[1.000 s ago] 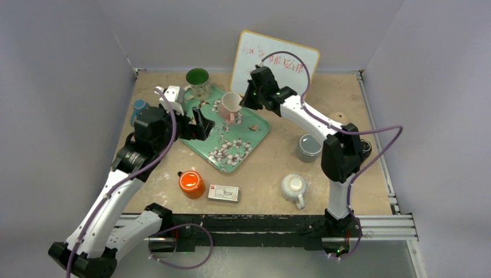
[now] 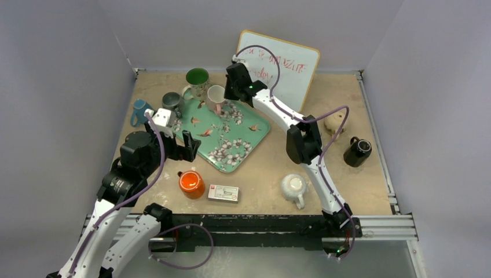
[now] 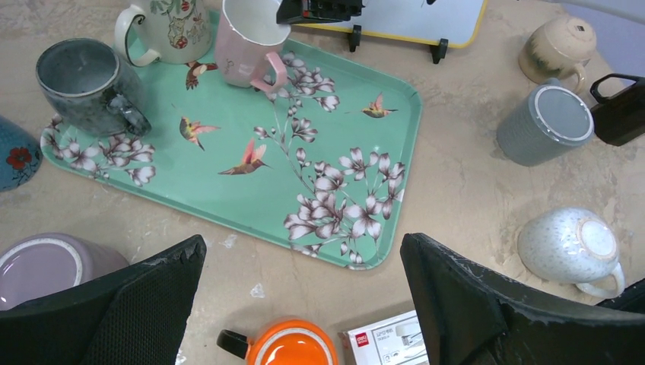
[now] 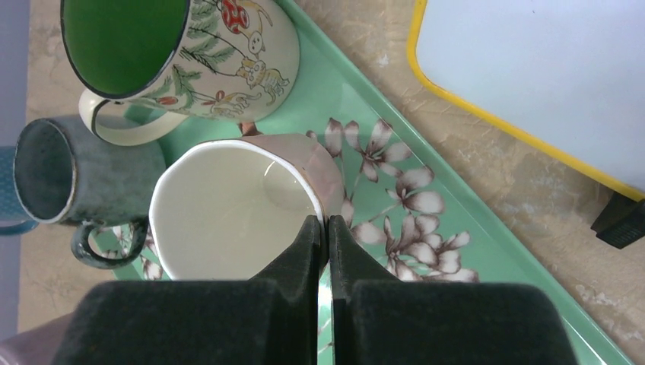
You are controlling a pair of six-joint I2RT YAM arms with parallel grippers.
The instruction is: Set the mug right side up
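Note:
A pink mug (image 2: pixel 215 101) stands on the green tray (image 2: pixel 246 147), opening up, next to a green-lined mug (image 2: pixel 197 84). My right gripper is shut on the pink mug's rim, which shows at its fingertips in the right wrist view. My left gripper hangs open over the tray's left front, nothing between its fingers. Mugs lying bottom up include the orange mug (image 2: pixel 191 184), a speckled white cup (image 2: pixel 294 188) and a black mug (image 2: pixel 357 153).
A dark grey mug (image 2: pixel 173 103) and a blue mug (image 2: pixel 140 113) are at back left. A whiteboard (image 2: pixel 289 63) leans at the back. A small box (image 2: pixel 223 194) lies in front. The tray's front half is clear.
The right arm and the pink mug have moved left and back, toward the green-lined mug. The left arm has drawn back to the front left since one second ago.

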